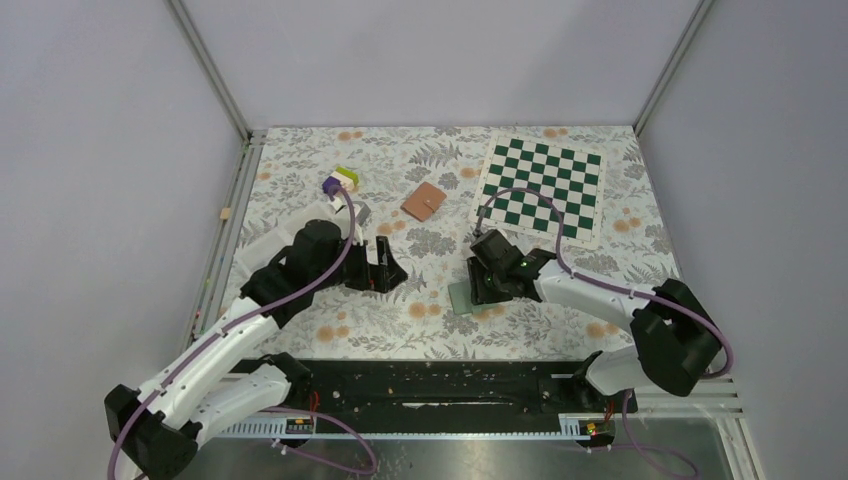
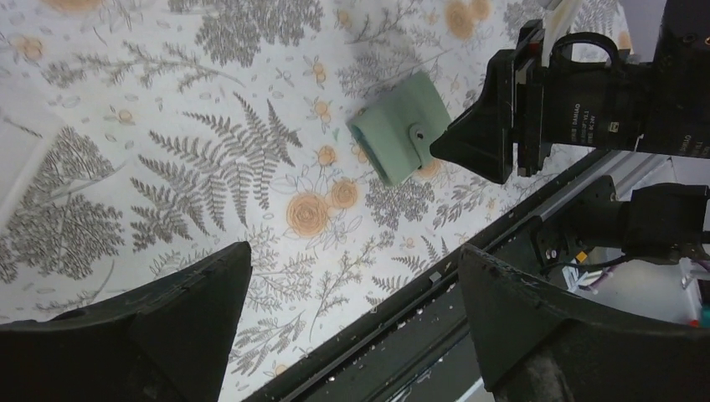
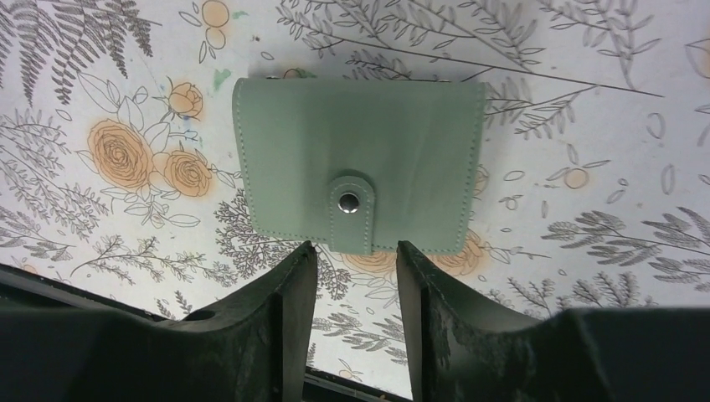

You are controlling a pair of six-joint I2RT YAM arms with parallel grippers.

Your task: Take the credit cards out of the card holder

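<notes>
A green card holder [image 3: 285, 159] lies flat on the patterned cloth, its snap strap [image 3: 349, 230] fastened over the front edge. No cards show outside it. My right gripper hangs over that edge, its fingertips part open on either side of the strap's end, gripping nothing. From above, the right gripper covers part of the holder [image 1: 460, 298]. My left gripper is wide open and empty, off to the left; its wrist view shows the holder [image 2: 402, 130] in the distance beside the right gripper's black fingers [image 2: 486, 126].
A brown wallet-like case [image 1: 424, 201] lies further back. The green-and-white checkerboard [image 1: 540, 185] is at the back right, and a small coloured block [image 1: 341, 180] at the back left. Beneath the left arm is a white tray [image 1: 262, 250]. Cloth between the grippers is clear.
</notes>
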